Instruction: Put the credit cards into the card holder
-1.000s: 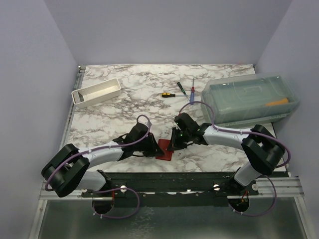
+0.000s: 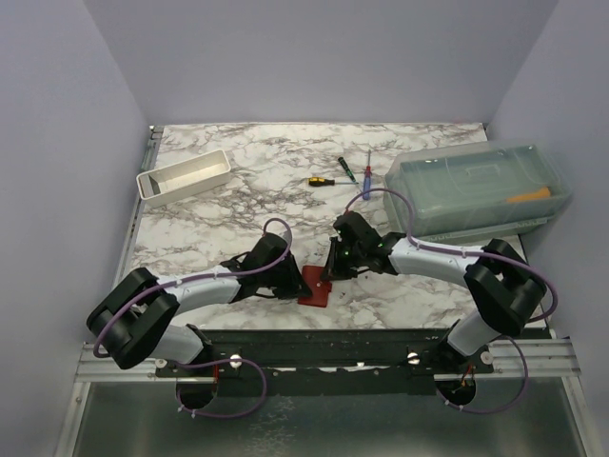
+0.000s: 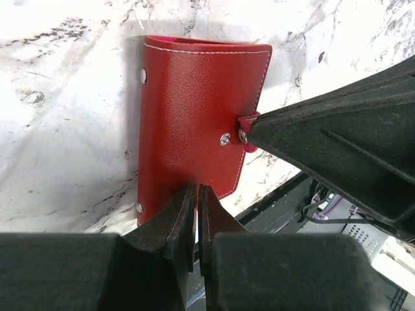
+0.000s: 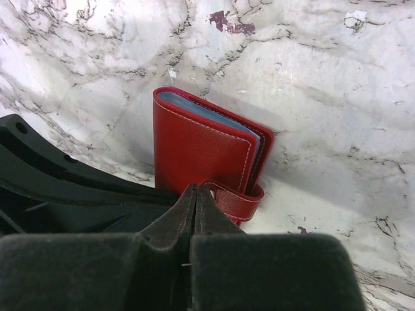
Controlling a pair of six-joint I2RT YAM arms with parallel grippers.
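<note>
The red card holder (image 2: 314, 299) lies folded on the marble table near its front edge. Bluish clear sleeves (image 4: 214, 113) show between its covers in the right wrist view. My left gripper is shut, its tips over the holder's front cover (image 3: 188, 123), with nothing visible between them. My right gripper is shut at the holder's strap (image 4: 233, 202). From the left wrist view, its tip touches the small tab with the snap stud (image 3: 243, 135); whether the tab is between its fingers is hidden. No loose credit card can be made out.
An empty-looking white tray (image 2: 183, 195) is at the back left. Several screwdrivers, among them a yellow-handled one (image 2: 322, 181), lie at the back centre. A large translucent bin (image 2: 466, 186) fills the right rear. The left middle of the table is clear.
Both arms have shifted very slightly around the holder, the left elbow a little to the right. The holder stays in nearly the same spot.
</note>
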